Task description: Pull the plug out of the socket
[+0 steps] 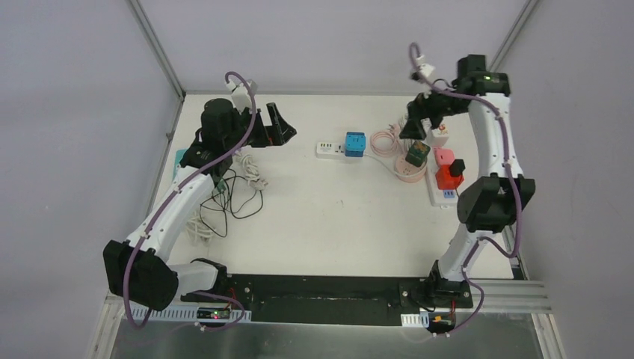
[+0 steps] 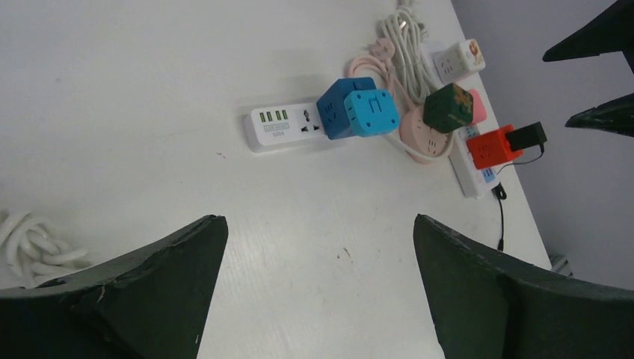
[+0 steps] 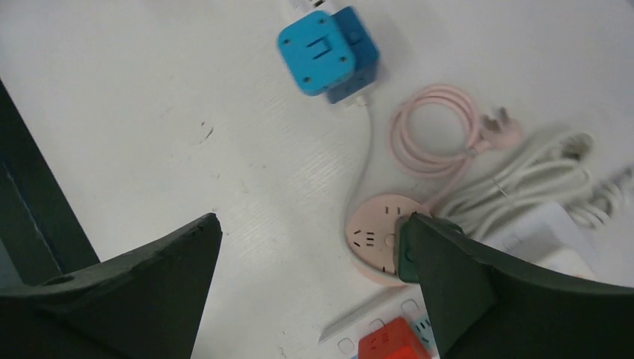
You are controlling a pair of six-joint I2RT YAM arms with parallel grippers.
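Note:
A blue cube plug sits on a white power strip at mid-table. A green cube rests on a pink round socket; a red plug with a black adapter and a pink plug sit on another white strip. My left gripper is open and empty, left of the blue cube. My right gripper hangs open above the right-hand group, with the green cube and socket below it in the right wrist view.
Coiled cables lie at the left; pink and white cables lie near the round socket. The front middle of the table is clear. Walls border the sides and back.

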